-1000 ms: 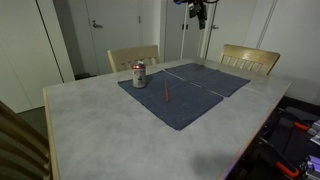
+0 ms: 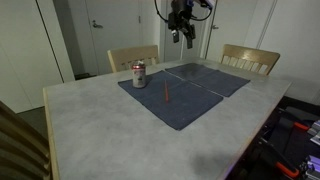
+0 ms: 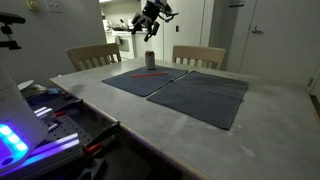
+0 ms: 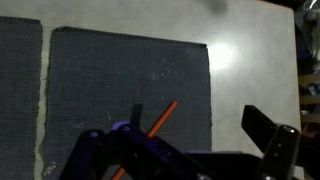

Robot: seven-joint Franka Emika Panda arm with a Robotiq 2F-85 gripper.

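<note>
A thin orange-red stick (image 2: 167, 91) lies on a dark grey cloth mat (image 2: 188, 111); the same stick (image 4: 161, 120) shows slantwise in the wrist view. Near that mat's far edge stands a can (image 2: 138, 75) with a reddish top, also visible as a brownish can (image 3: 150, 59) in exterior view 2. High above the table hangs my gripper (image 2: 183, 40), well clear of both objects. Its fingers are wide apart in the wrist view, with only mat, table and the stick showing far below between them, so the gripper is open and empty.
A second dark mat (image 2: 225, 81) lies beside the first. Wooden chairs (image 2: 134, 56) stand around the table. Bare white tabletop (image 2: 95, 125) spreads widely to the left in exterior view 1.
In exterior view 1 my gripper has moved left and come down somewhat, nearer to above the mats. The stick, can and mats have stayed put.
</note>
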